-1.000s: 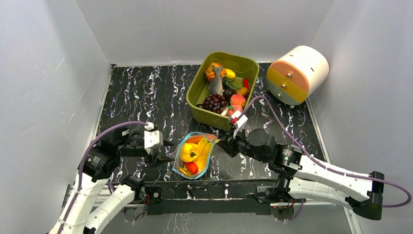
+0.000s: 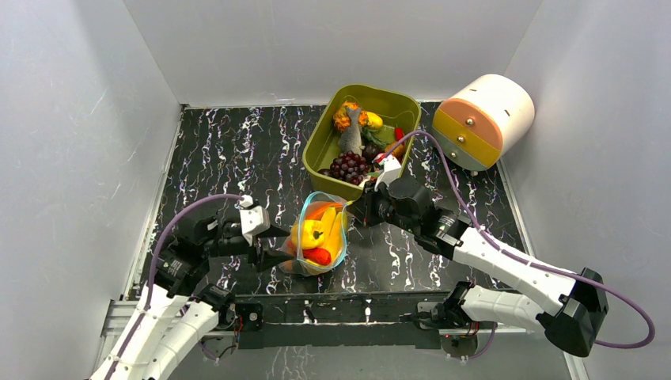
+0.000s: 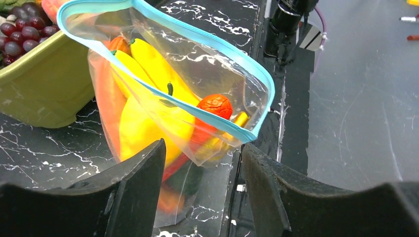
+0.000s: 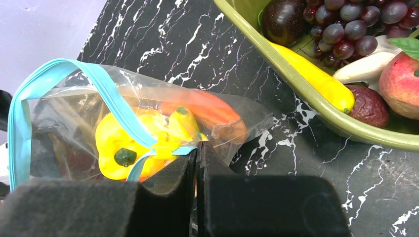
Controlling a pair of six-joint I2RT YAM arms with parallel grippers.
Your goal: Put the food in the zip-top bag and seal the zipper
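Note:
A clear zip top bag (image 2: pixel 294 265) with a blue zipper rim (image 3: pixel 199 40) stands open-mouthed on the table, holding a yellow pepper (image 2: pixel 312 234), a red item (image 2: pixel 317 256) and other toy food. My right gripper is shut on the rim at the yellow zipper slider (image 4: pixel 165 149), at the bag's far right corner. On the bag's left side my left gripper (image 2: pixel 286 244) stands open, its fingertips close to the bag. In the left wrist view, the near rim and lower bag lie just beyond my left gripper's fingers (image 3: pixel 148 173), with nothing gripped between them.
Behind the bag sits a green bin (image 2: pixel 315 149) with grapes (image 2: pixel 348 166), a fish (image 2: pixel 351 131) and other food. A cylindrical drawer box (image 2: pixel 494 111) stands at the back right. The back left of the table is clear.
My right gripper has moved up and left in the top view, drawing the bag's rim corner toward the bin. My left gripper has come right, up to the bag.

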